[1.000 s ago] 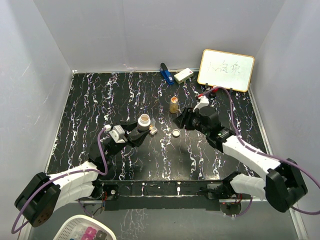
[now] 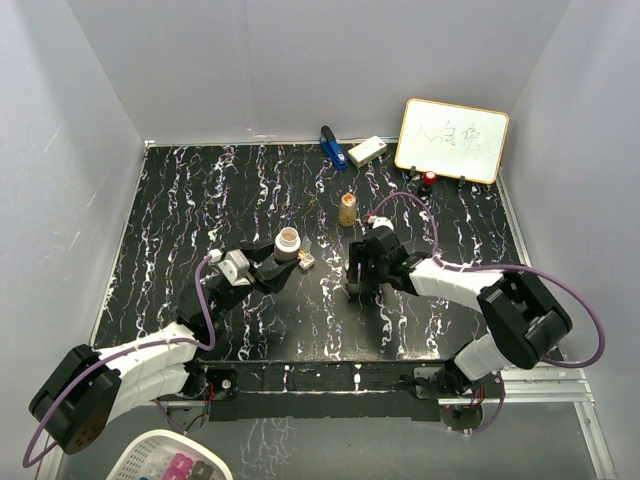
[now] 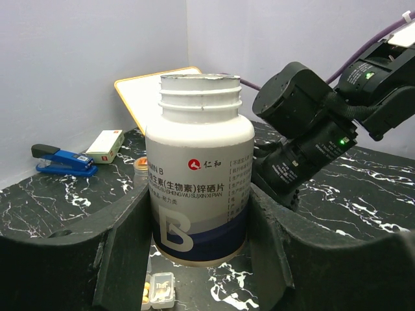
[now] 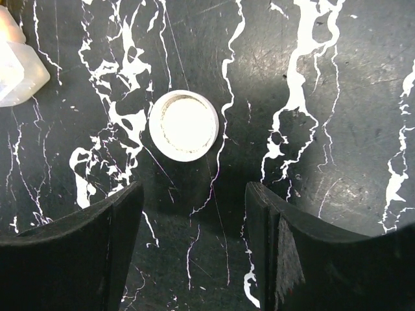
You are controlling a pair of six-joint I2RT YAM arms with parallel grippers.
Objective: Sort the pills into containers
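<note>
A white bottle with a blue band is upright and uncapped, held off the table with my left gripper shut around it. Its round white cap lies on the table in the right wrist view, just beyond the fingertips. My right gripper is open above the table with nothing between its fingers; in the top view its arm hides the cap. Beside the held bottle sits a small clear pill box, its compartments holding yellowish pills in the left wrist view. A second bottle with an orange top stands farther back.
A blue stapler, a green-white box and a whiteboard line the back. A red-topped item stands before the board. A white basket is at the front left. The table's left side is otherwise clear.
My right gripper has come down and forward, now over the cap, which showed uncovered before. The left arm and the bottle in it have stayed still.
</note>
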